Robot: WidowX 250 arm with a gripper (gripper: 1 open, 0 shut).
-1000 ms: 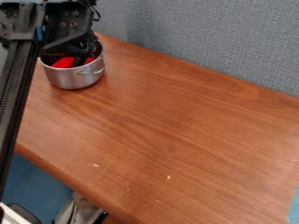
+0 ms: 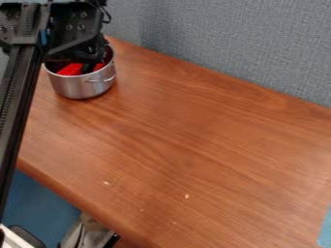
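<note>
A steel pot (image 2: 80,85) with a side handle stands at the far left of the wooden table, partly behind my arm. My gripper (image 2: 83,64) reaches down into it from above, with red showing around its dark lower parts inside the pot. Whether that red is an object or part of the gripper, and whether the fingers are open or shut, I cannot tell.
The wooden table (image 2: 195,155) is clear across its middle and right, apart from small pale specks. A grey fabric panel (image 2: 233,53) borders the back. My black arm rail runs down the left edge of the view.
</note>
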